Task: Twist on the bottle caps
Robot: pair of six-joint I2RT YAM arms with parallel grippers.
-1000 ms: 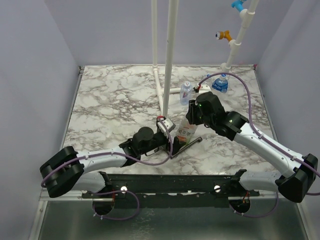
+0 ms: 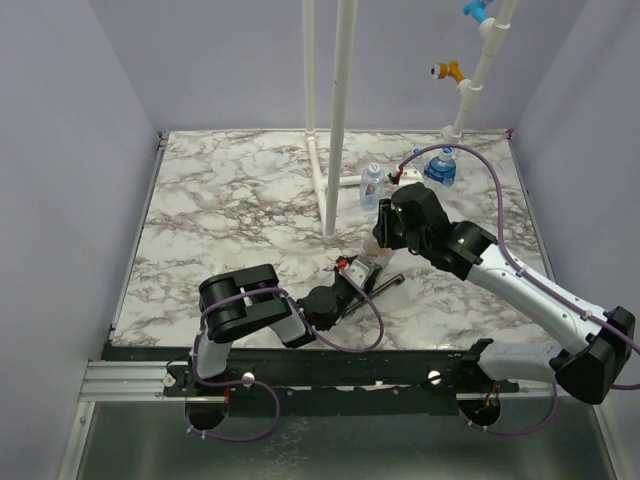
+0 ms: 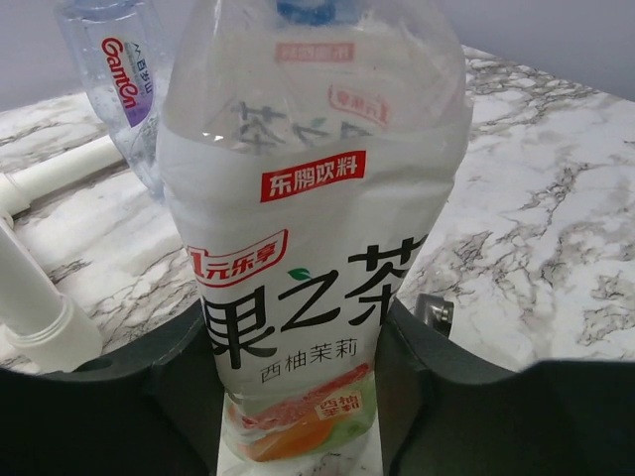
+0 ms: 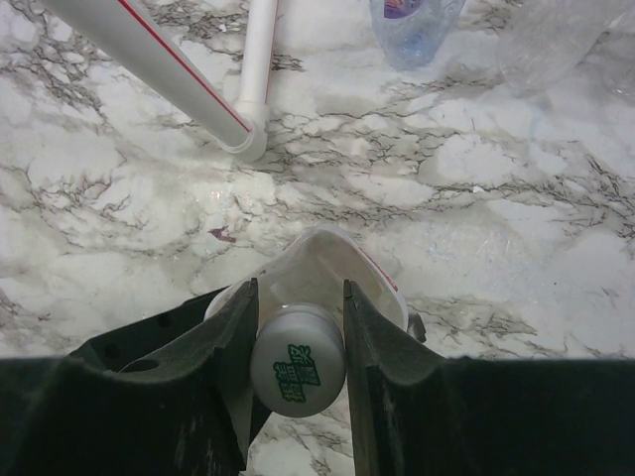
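A tea bottle [image 3: 308, 228] with white label and a clear top stands near the table's front middle. My left gripper is shut on its lower body, seen close in the left wrist view. My right gripper [image 2: 390, 225] is over the bottle's upper end; in the right wrist view it is shut on a pale round cap [image 4: 298, 359] with green print, directly above the bottle. Whether the cap sits on the bottle's neck I cannot tell.
Clear bottles [image 2: 371, 185] and a blue-bottomed bottle [image 2: 440, 170] stand at the back right. White pipes [image 2: 335, 150] rise behind the grippers. A metal bar [image 2: 390, 282] lies beside the held bottle. The marble table's left half is clear.
My left gripper has moved right from beside the bottle and now holds it low down. The right gripper has stayed in place at the top.
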